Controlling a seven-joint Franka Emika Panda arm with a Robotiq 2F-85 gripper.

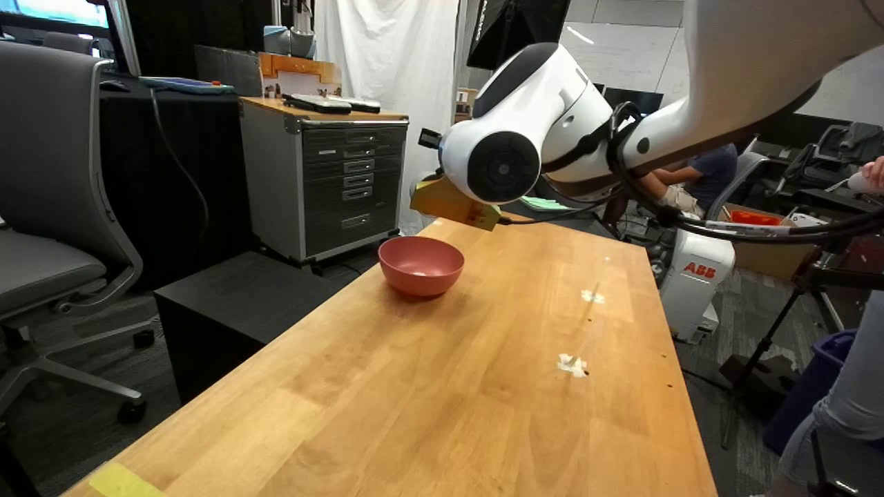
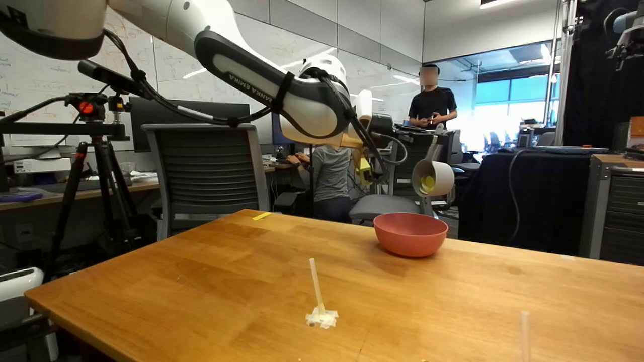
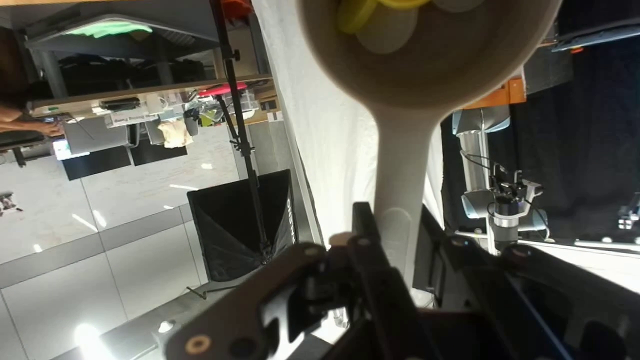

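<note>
A light grey scoop with a long handle fills the upper part of the wrist view; yellow pieces and pale round ones lie in its cup. My gripper has its two dark fingers on either side of the handle, shut on it. In exterior view 2 the scoop hangs cup down in the air above the red bowl, its opening turned sideways toward that camera. The bowl stands upright near the table's edge. The arm hides the scoop in exterior view 1.
Bare wood makes up most of the table. Thin upright sticks are fixed to it with white tape. A black box stands beside the table, and a drawer cabinet is behind the bowl.
</note>
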